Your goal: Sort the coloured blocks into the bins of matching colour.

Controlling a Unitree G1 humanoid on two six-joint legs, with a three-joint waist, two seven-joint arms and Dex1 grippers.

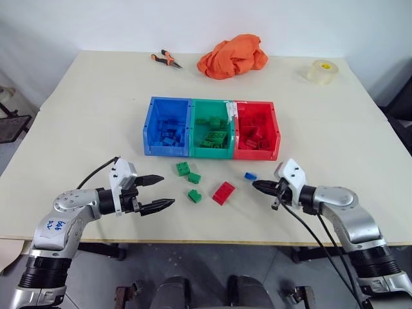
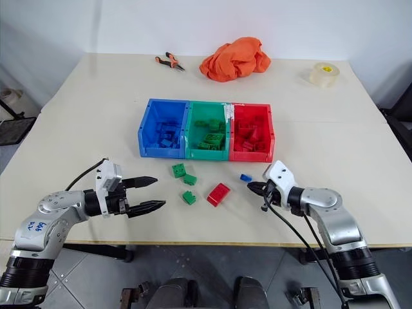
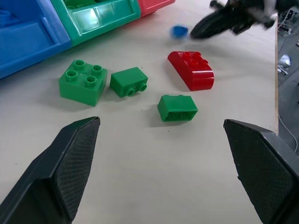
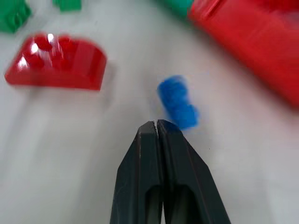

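Note:
A small blue block (image 4: 178, 102) lies on the table just beyond the tips of my right gripper, which is shut with nothing between its fingers. Left of it in the right wrist view sits a red block (image 4: 56, 63). My left gripper stands wide open over bare table. Beyond its tips lie three green blocks: a square one (image 3: 83, 83), a small one (image 3: 129, 81) and another small one (image 3: 177, 108). Joined in a row behind are the blue bin (image 1: 149, 132), green bin (image 1: 206, 153) and red bin (image 1: 275, 132), each holding blocks of its colour.
Along the back of the table are pliers (image 1: 167, 59), an orange cloth (image 1: 233, 56) and a roll of clear tape (image 1: 322, 72). Bare table lies on both sides of the bins. The table's front edge (image 1: 193, 242) runs close below both grippers.

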